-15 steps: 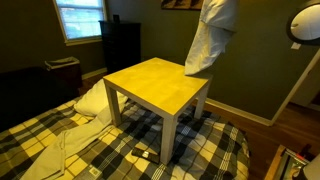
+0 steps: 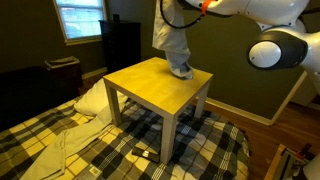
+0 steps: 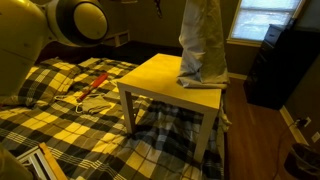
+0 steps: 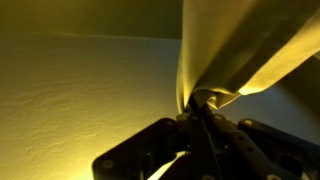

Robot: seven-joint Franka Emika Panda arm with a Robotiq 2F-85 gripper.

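Observation:
A pale grey-white cloth (image 2: pixel 172 38) hangs down from the top of exterior view 1, its lower end bunched on the right rear part of the small table (image 2: pixel 155 88). Exterior view 2 shows the same cloth (image 3: pixel 204 45) draped down to the tabletop near one edge. The wrist view has my gripper shut on a gathered fold of the cloth, which spreads upward and right from the fingertips. Beneath lies the tabletop (image 4: pixel 85 110). Both exterior views cut off the gripper at the top.
The table stands on a plaid blanket (image 2: pixel 110 155). More pale cloth (image 2: pixel 75 140) lies left of it. A red object (image 3: pixel 98 79) rests on the blanket. Most of the tabletop is bare.
The hanging cloth has moved left over the table, and its lower end now bunches on the top. More of the arm has come into view at the upper right.

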